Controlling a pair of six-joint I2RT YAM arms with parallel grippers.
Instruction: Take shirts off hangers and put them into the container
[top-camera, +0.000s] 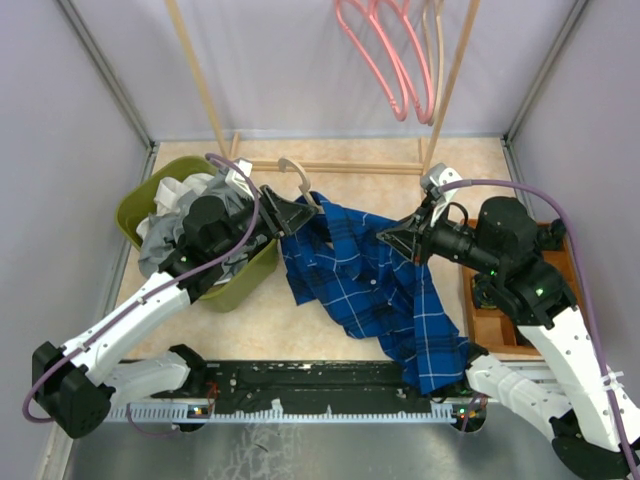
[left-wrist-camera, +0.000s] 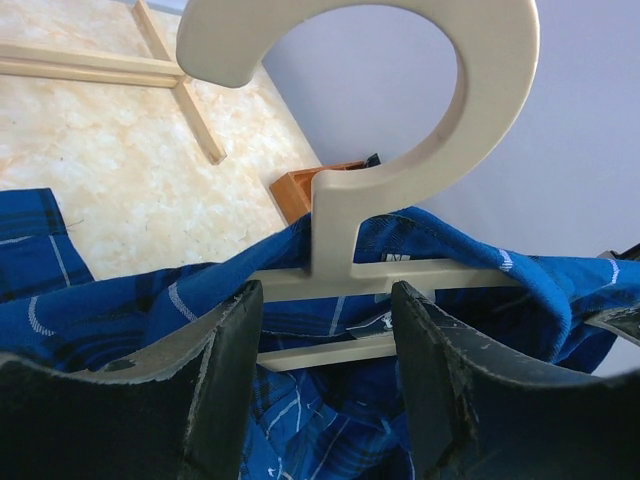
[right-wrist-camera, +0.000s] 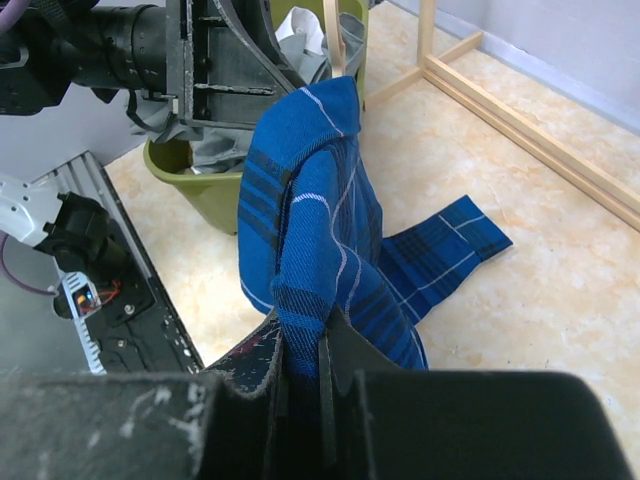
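Note:
The blue plaid shirt (top-camera: 375, 290) hangs stretched between my two grippers, its lower part trailing toward the front right. A beige hanger (top-camera: 297, 172) is still inside the shirt; its hook and neck (left-wrist-camera: 335, 220) rise out of the cloth in the left wrist view, and parts of its two bars show beneath. At the hanger's neck, my left gripper has its fingers apart, one on either side of the neck. My right gripper is shut on a bunched fold of the shirt, which runs up from between its fingers toward the left gripper.
An olive basket (top-camera: 247, 280) full of grey and white cloth stands under the left arm. Pink hangers (top-camera: 400, 70) hang from the wooden rack at the back. On the right is a brown wooden box (top-camera: 478, 325). Bare table (top-camera: 290, 335) shows left of the shirt.

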